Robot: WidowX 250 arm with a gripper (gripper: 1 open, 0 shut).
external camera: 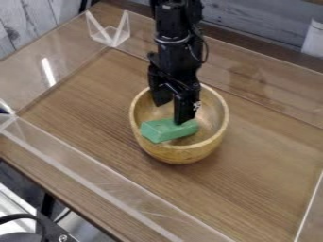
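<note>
My black gripper (175, 104) reaches down from the top centre into a yellow wooden bowl (207, 142). Its fingers are over the back half of the bowl, just behind a green block (165, 130) that lies inside toward the front left. Whether the fingertips touch the block is unclear, and so is how far apart they stand.
The wooden tabletop (89, 132) is clear around the bowl. Clear plastic edging runs along the left and front. A grey plank wall stands behind, with a white object (318, 36) at the back right. Cables and white parts lie off the table at lower left.
</note>
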